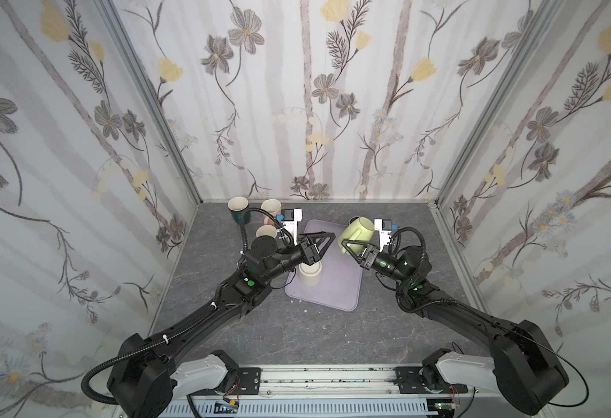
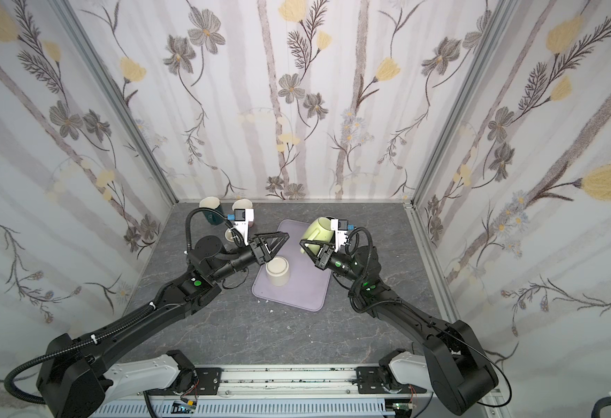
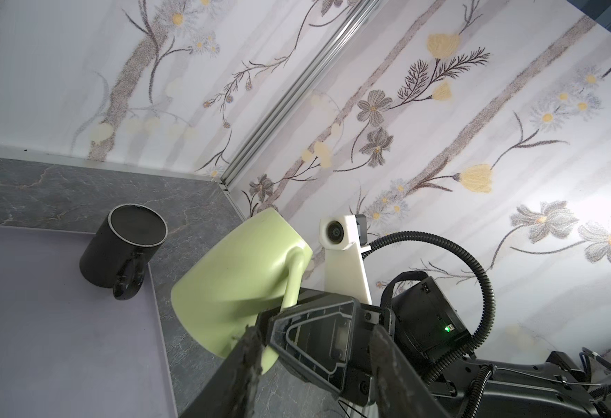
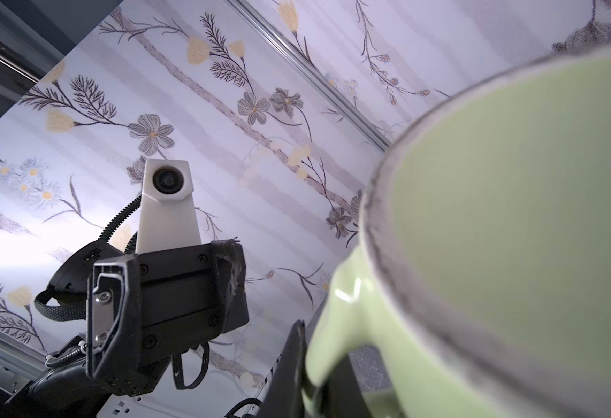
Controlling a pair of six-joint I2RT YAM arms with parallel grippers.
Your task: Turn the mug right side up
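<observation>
The pale green mug [image 1: 359, 230] [image 2: 317, 232] [image 3: 228, 278] [image 4: 514, 209] hangs tilted above the right part of the lilac tray [image 1: 340, 289]. My right gripper [image 1: 349, 247] [image 2: 308, 245] is shut on its handle [image 4: 340, 313]. My left gripper [image 1: 327, 238] [image 2: 281, 237] is apart from the mug, to its left, with its fingers part open and nothing between them; they are blurred in the left wrist view.
A white cup [image 1: 310, 275] stands on the tray. A black mug [image 3: 110, 250] stands at the tray's back right. Teal [image 1: 239, 212] and pale [image 2: 242, 205] mugs stand at the back left. The front table is clear.
</observation>
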